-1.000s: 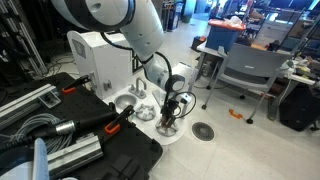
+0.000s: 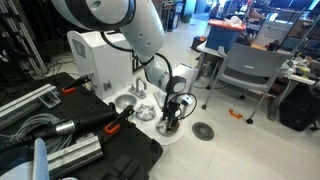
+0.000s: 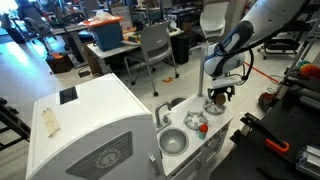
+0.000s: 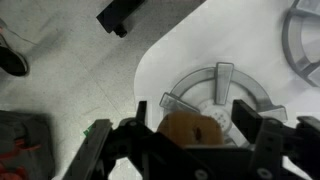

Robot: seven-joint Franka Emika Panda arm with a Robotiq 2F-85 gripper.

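Observation:
A brown-orange object (image 4: 190,130), its full shape hard to tell, lies between the fingers of my gripper. In the wrist view the fingers stand apart, with a gap visible on either side of the object. Beneath it is a round grey burner grate (image 4: 222,92) on the white counter. From the second exterior view, the brown object (image 3: 220,99) shows at the gripper (image 3: 211,97), low over the counter's far end. The first exterior view has the gripper (image 2: 170,121) pointing down there, its fingertips too small to make out.
A round sink (image 3: 174,141) with a tap sits in the counter, and a small red item (image 3: 203,128) is near it. Close to the white box (image 3: 85,138) the counter narrows. A grey chair (image 2: 250,68) stands on the floor beyond the arm.

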